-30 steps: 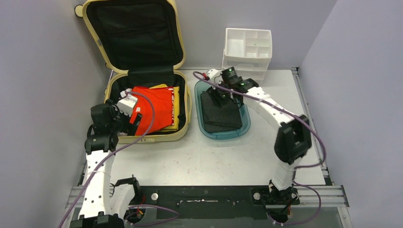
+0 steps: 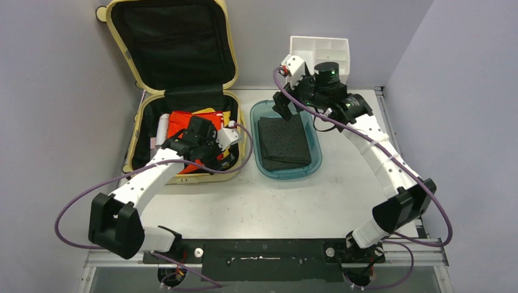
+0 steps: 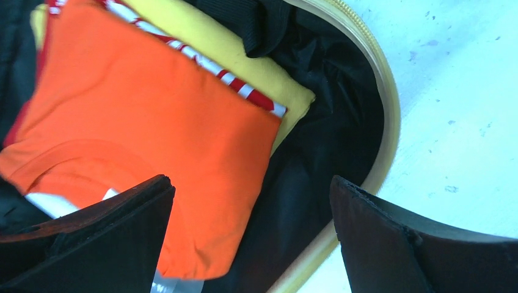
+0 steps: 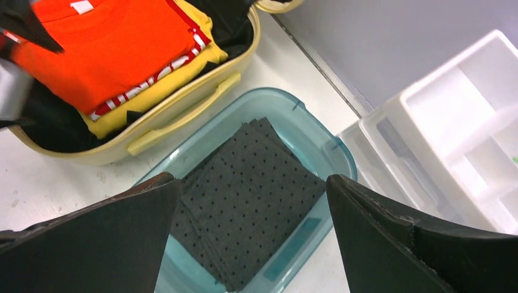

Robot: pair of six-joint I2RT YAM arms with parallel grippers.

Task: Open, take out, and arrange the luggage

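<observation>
An open yellow suitcase (image 2: 236, 157) with a black lining stands at the left, its lid raised. Inside lie folded clothes: an orange shirt (image 3: 153, 116) on top, with a red-and-white striped piece (image 3: 244, 90) and a yellow garment (image 3: 284, 84) underneath. Above the suitcase's right front part hovers my left gripper, open and empty. A black dotted folded cloth (image 4: 250, 195) rests in the blue translucent bin (image 2: 286, 175). My right gripper is open over the bin's far side, nothing between its fingers.
A white organizer with compartments (image 2: 333, 52) stands behind the bin. A white cylinder (image 2: 162, 127) lies at the suitcase's left side. The table (image 2: 262, 210) is bare in front and at right.
My left gripper has moved right across the suitcase, from its left edge to its right side. The right arm has drawn back from low over the dark cloth toward the organizer.
</observation>
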